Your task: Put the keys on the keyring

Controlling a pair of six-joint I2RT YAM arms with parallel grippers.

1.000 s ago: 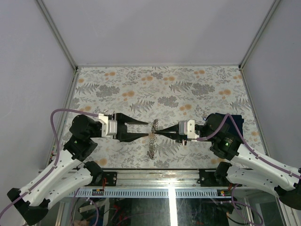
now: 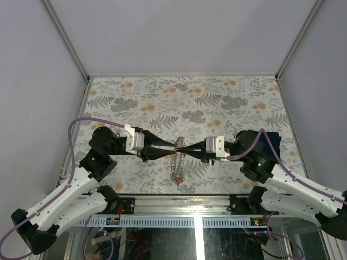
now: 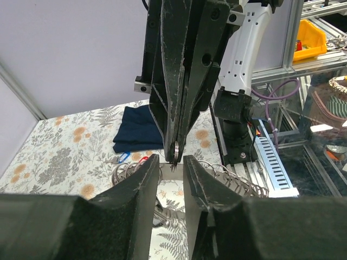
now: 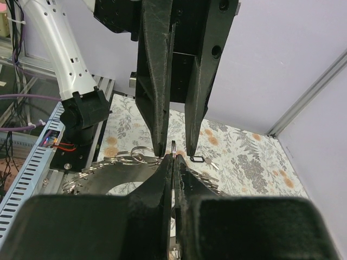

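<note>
My right gripper (image 2: 178, 149) is shut at the middle of the workspace. A small thin metal piece shows at its tips, and in the right wrist view the metal piece (image 4: 173, 146) stands up between them, seen edge-on; whether it is a ring or a key I cannot tell. Facing it, my left gripper is part open, one finger on either side of that piece, apart from it. A silvery chain-like keyring (image 2: 177, 162) runs below both grippers. A thin wire ring (image 4: 142, 155) is beside the left gripper's finger in the right wrist view.
Farther back in the right wrist view, a dark clip (image 4: 197, 159) with a silver key (image 4: 212, 163) rests on the patterned table. A dark blue cloth (image 3: 137, 129) occupies the table's right side. The table's far half is otherwise clear.
My left gripper has moved right until its fingertips flank the right gripper's tips, and its fingers have narrowed. The chain has shifted, and a red piece now shows at its lower end.
</note>
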